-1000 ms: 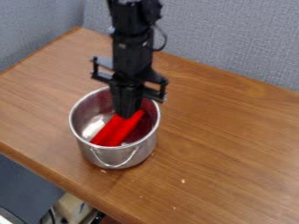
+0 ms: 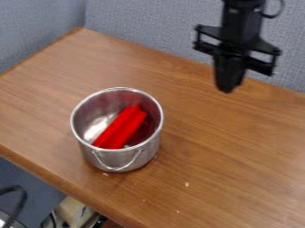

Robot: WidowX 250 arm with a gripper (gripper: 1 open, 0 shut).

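A silver metal pot (image 2: 117, 157) with a wire handle stands on the wooden table at the lower left, a long red object (image 2: 120, 126) lying inside it. My black gripper (image 2: 236, 69) is raised over the back right of the table, away from the pot; it is dark and blurred, and I cannot tell whether it is open or shut. No red object shows at it.
The wooden table (image 2: 215, 160) is clear on the right and at the back left. A grey padded wall (image 2: 143, 27) runs behind it. Dark cables lie off the table's edge at the lower left.
My gripper has moved from over the pot toward the back right. The pot and the red object have stayed in place.
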